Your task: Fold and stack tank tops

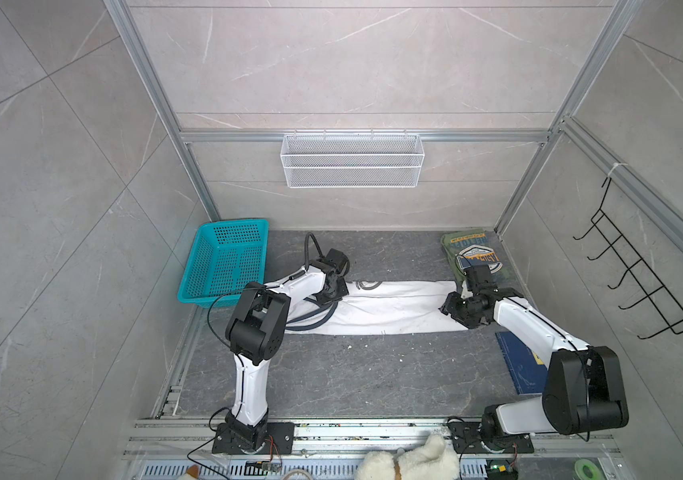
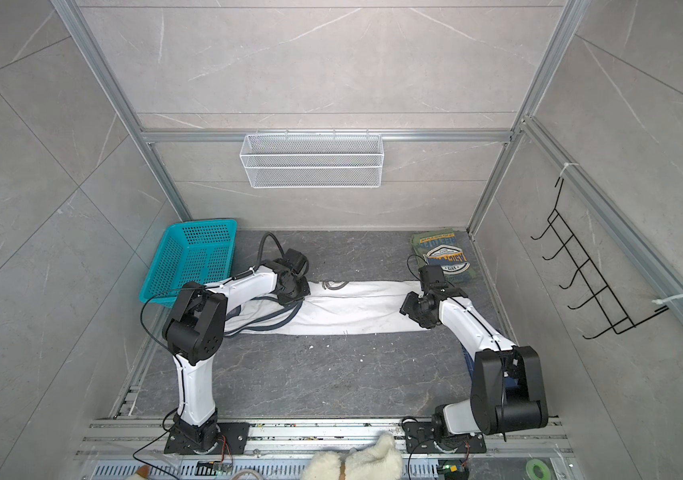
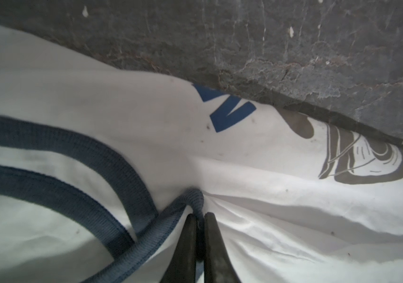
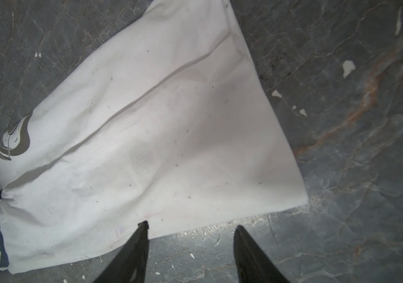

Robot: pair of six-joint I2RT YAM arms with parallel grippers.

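Note:
A white tank top (image 1: 401, 308) with dark blue trim (image 3: 78, 143) lies as a long strip across the table, one long side folded over. Part of a blue and grey print shows along its far edge in the left wrist view. Near the trimmed end, my left gripper is shut, with a ridge of blue trim pinched up between its fingertips. My right gripper stands open at the plain hem end, its fingers (image 4: 135, 250) apart and nothing between them. The fabric's near edge runs just beyond those fingertips.
A folded green garment (image 1: 463, 244) sits at the back right, and a folded dark blue one (image 1: 517, 364) lies partly under the right arm. The teal basket (image 1: 183, 280) at back left is empty. Bare table (image 1: 389, 372) lies in front.

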